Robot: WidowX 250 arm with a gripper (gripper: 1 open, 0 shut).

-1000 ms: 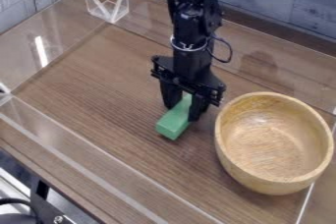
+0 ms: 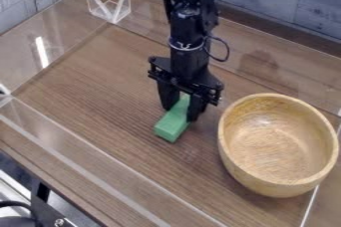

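A green block [image 2: 172, 122] lies at the middle of the wooden table [image 2: 94, 102], slanting away from the camera. My black gripper [image 2: 182, 101] comes down from above and is shut on the block's far end, which is partly hidden by the fingers.
A large tan wooden bowl [image 2: 277, 147] sits just right of the block, near my gripper. The front-middle of the table is clear. A pale wall runs along the back, and the table's edge shows at lower left.
My gripper and the green block have moved slightly to the left over the last second. The bowl has stayed in place.
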